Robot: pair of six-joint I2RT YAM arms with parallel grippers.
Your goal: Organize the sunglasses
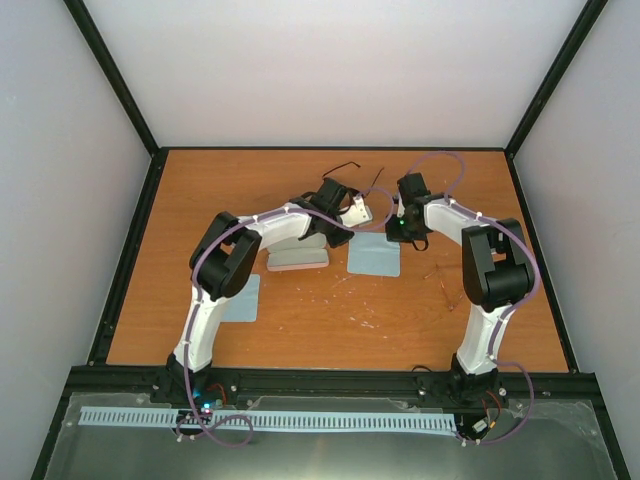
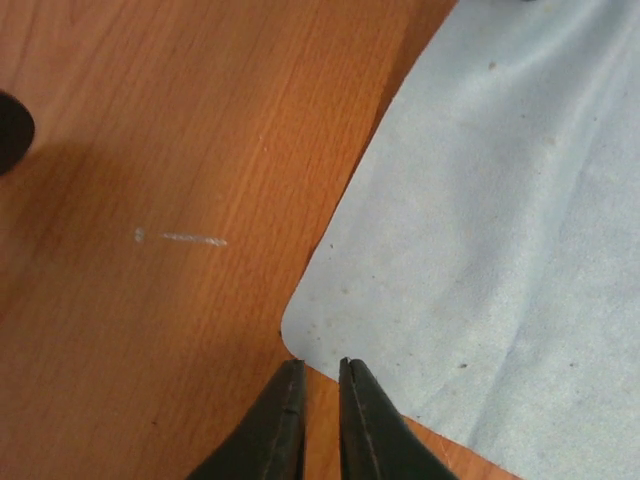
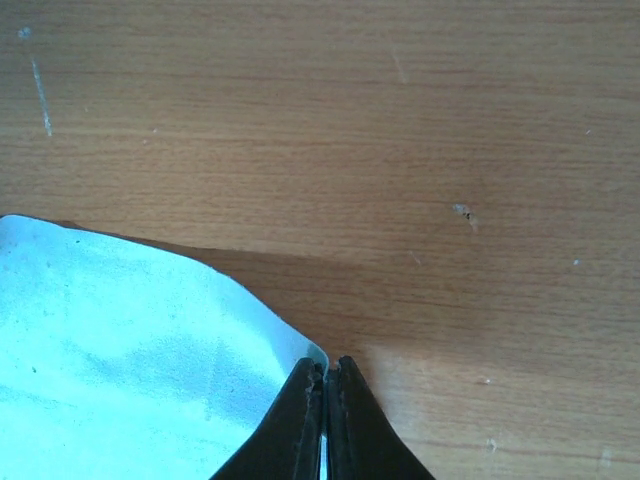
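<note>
A light blue cloth (image 1: 373, 257) lies mid-table, with both grippers at its back corners. In the left wrist view my left gripper is part open just at the cloth's corner (image 2: 420, 300), its fingertips apart with nothing clearly between them. In the right wrist view my right gripper is shut at the corner of the cloth (image 3: 140, 340), whose edge runs into the fingertips. Dark sunglasses (image 1: 342, 170) lie behind the left gripper, partly hidden by the arm.
An open grey case (image 1: 297, 259) sits left of the cloth. A second blue cloth (image 1: 240, 300) lies at front left. Thin-framed glasses (image 1: 450, 298) lie right of centre. The table's front middle is clear.
</note>
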